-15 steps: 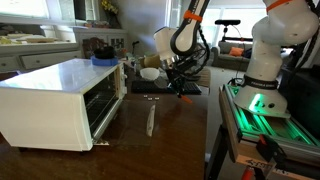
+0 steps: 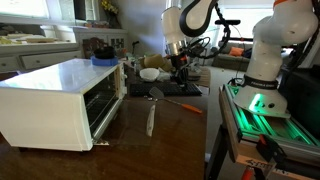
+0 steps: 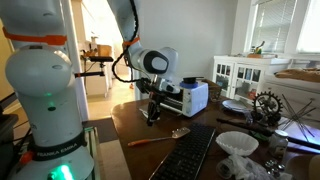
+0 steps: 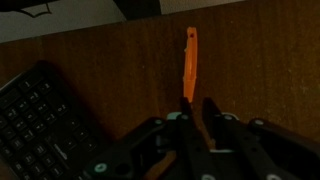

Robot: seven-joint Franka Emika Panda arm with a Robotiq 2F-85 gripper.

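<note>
A spatula with an orange handle [image 2: 185,104] lies on the brown table, its head [image 2: 156,92] pointing away from the robot base. Above it hangs my gripper [image 2: 181,82], pointing down, and exterior view 1 shows a small gap between fingertips and spatula. Exterior view 2 likewise has the gripper [image 3: 153,121] over the orange handle [image 3: 149,141], apart from it. From the wrist, the handle [image 4: 190,65] runs down towards the dark fingers [image 4: 158,140]. The gap between the fingertips is narrow.
A black keyboard [image 3: 188,155] lies beside the spatula. The white toaster oven [image 2: 50,105] stands at the left in exterior view 1, with a pale, thin object [image 2: 150,121] near it. A white bowl [image 3: 236,141] and a black gear [image 3: 268,105] occupy the far side.
My gripper has risen from low over the table. The spatula's handle has shifted, and its end now lies nearer the exterior view 1 camera than about a second ago.
</note>
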